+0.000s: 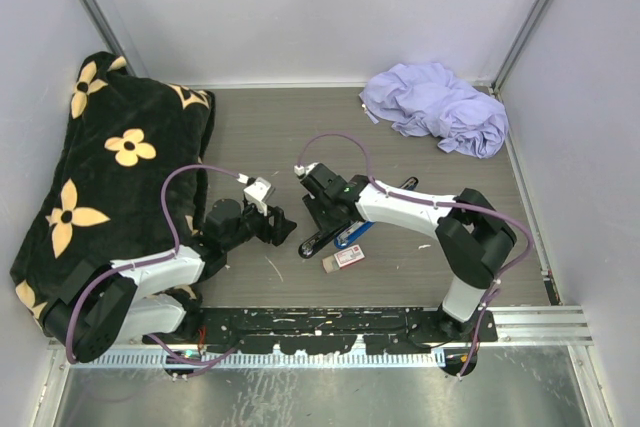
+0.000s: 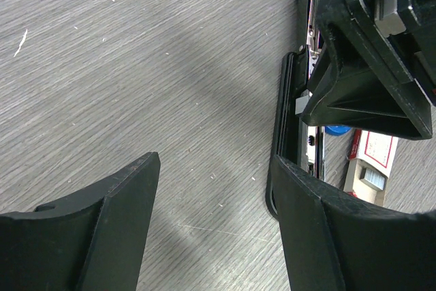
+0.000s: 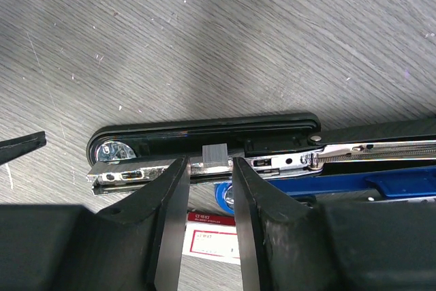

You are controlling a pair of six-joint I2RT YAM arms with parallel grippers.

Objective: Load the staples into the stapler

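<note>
The black stapler [image 1: 310, 247] lies open at the centre, its metal magazine [image 3: 129, 171] exposed. My right gripper is over it, fingertips at a small grey block of staples [image 3: 215, 153] on the magazine; whether it grips that block is hard to tell. In the left wrist view the right gripper's dark body partly hides the stapler. My left gripper stands open left of the stapler, nothing between its fingers. A staple box [image 1: 345, 257] lies just in front of the stapler.
A blue tool [image 3: 327, 183] lies alongside the stapler. A lilac cloth [image 1: 435, 107] is at the back right; a flowered dark cushion [image 1: 130, 147] fills the left. The back middle of the table is clear.
</note>
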